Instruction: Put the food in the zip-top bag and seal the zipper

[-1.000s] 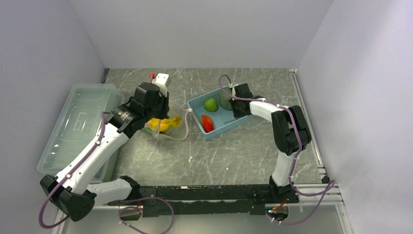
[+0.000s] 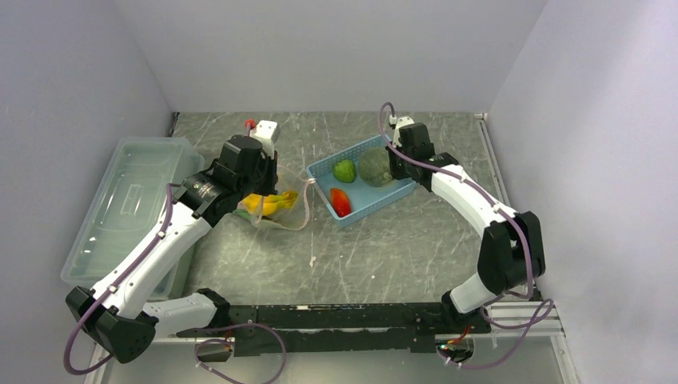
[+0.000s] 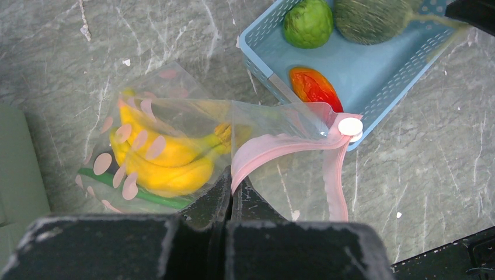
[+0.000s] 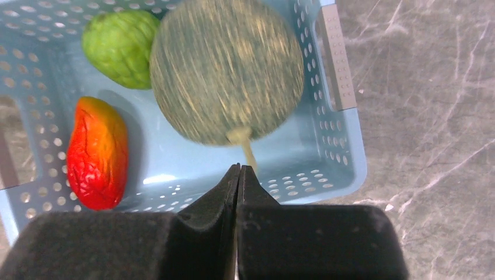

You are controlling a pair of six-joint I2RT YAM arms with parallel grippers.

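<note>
The clear zip top bag [image 3: 280, 116] with pink zipper holds yellow bananas [image 3: 169, 169] and a long green item [image 3: 146, 195]. My left gripper is shut on the bag's edge by the zipper. In the blue basket [image 2: 376, 206] are a green round vegetable [image 2: 344, 170], a red-orange one [image 2: 340, 202] and a large dull green melon-like piece [image 4: 225, 70] with a pale stem. My right gripper is shut above the basket, apparently on that stem; the piece is blurred.
A lidded translucent bin [image 2: 128, 200] stands at the left edge. Bare marble counter [image 2: 344, 264] lies in front of bag and basket, and at the right.
My right gripper has risen and moved up in the top view, with the large green piece shifting along. The left arm and bag are unchanged.
</note>
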